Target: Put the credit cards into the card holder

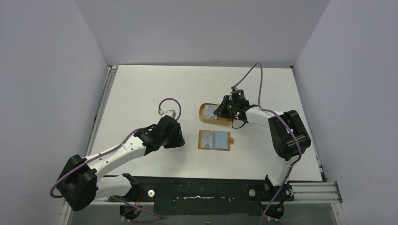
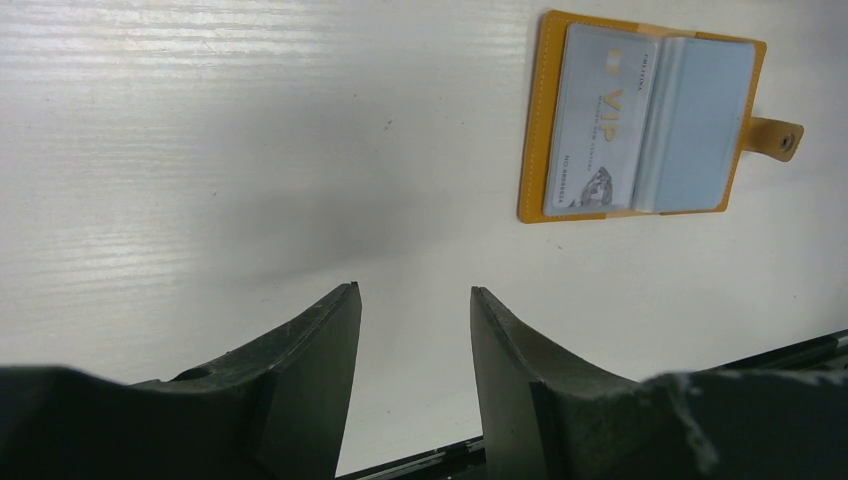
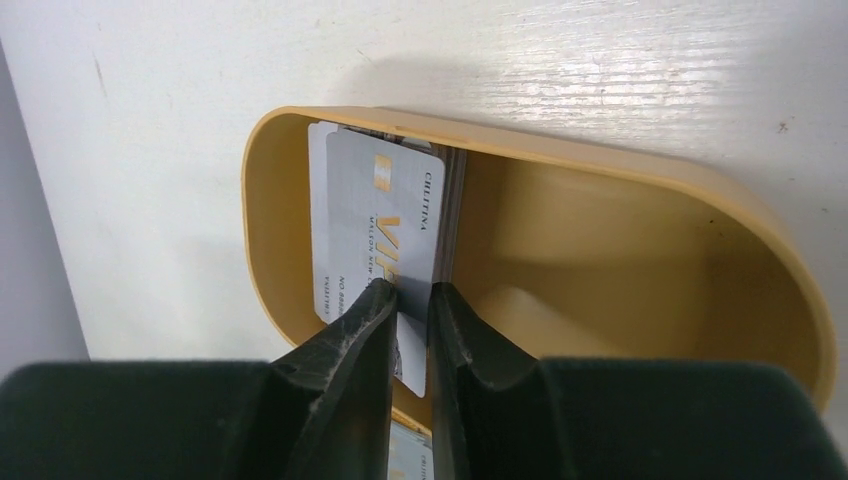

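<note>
The brown card holder (image 2: 533, 160) lies opened flat on the table, a silver VIP card (image 2: 595, 120) showing in its left sleeve and a pale blue sleeve (image 2: 705, 125) on its right. More silver cards (image 3: 385, 200) lie stacked at one end of a tan oval tray (image 3: 640, 175). Over that tray is my right gripper, its fingers partly apart, with the top card's edge in the narrow gap; a firm grip on it does not show. My left gripper stands open and empty, left of the holder.
Bare table (image 1: 145, 89) spreads to the left and behind the tray. The holder's strap (image 2: 775, 138) sticks out to its right. The tray's raised wall surrounds the cards closely only at their end, and most of the tray beside them is empty.
</note>
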